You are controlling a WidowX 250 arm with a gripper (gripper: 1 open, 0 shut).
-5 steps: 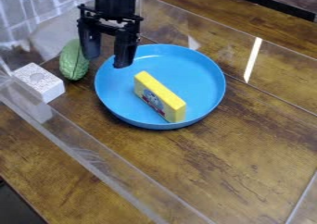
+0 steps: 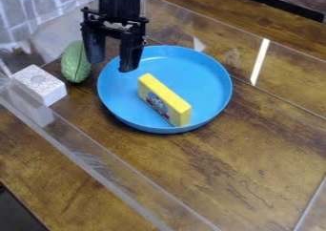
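Observation:
My dark gripper (image 2: pixel 111 46) hangs open at the top left, over the back left of a blue plate (image 2: pixel 204 87), its two fingers apart with nothing visible between them. A yellow rectangular box (image 2: pixel 166 99) with a printed side lies in the plate, near its middle and slightly toward the front. A green oblong object (image 2: pixel 75 65) lies just left of the plate, behind the left side of my gripper. A white block (image 2: pixel 40 85) sits farther left.
A wooden table (image 2: pixel 242 178) with clear or reflective strips surrounds the plate. Its right and front areas are bare. A pale, see-through wall stands at the back left.

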